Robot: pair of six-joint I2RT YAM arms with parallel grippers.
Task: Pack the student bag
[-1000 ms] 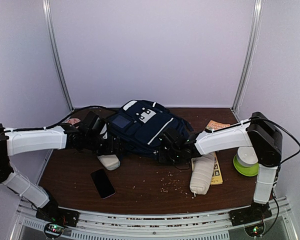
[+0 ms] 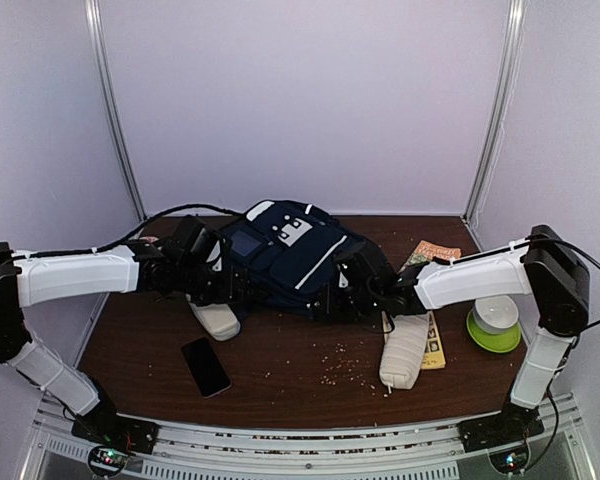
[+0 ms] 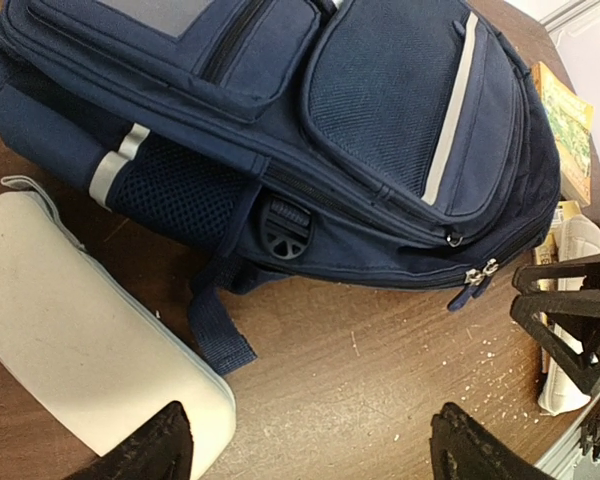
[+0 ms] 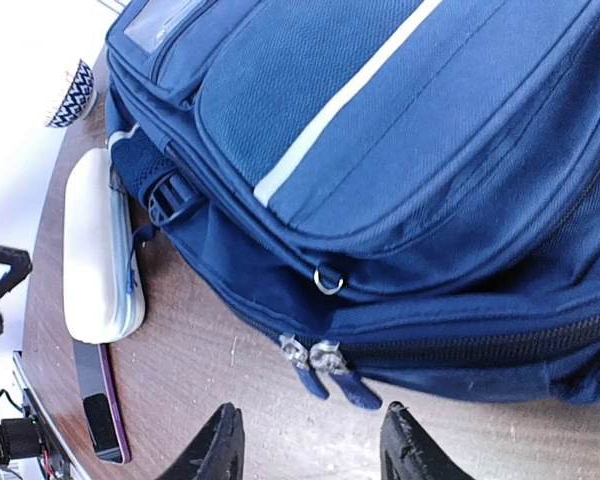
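Note:
A navy backpack (image 2: 295, 250) lies at the back middle of the table, its zipper pulls (image 4: 325, 365) hanging at the near edge in the right wrist view. My left gripper stands apart with nothing between its fingers, over bare table in front of the bag's buckle side. Open and empty too, my right gripper is just in front of the zipper pulls, not touching them. A white case (image 3: 90, 320) rests left of the bag, partly under the left gripper's finger in the left wrist view. A second, quilted white pouch (image 2: 405, 350) lies at the right.
A dark phone (image 2: 206, 367) lies flat at the front left. Yellow books (image 2: 435, 345) are under and behind the quilted pouch. At the far right a white bowl (image 2: 495, 314) sits on a green plate (image 2: 493, 340). Small crumbs (image 2: 345, 368) dot the front middle, otherwise clear.
Over the last second my right arm has shifted a little to the right along the bag's near edge. The left arm moved slightly right. Bag and other objects look unmoved.

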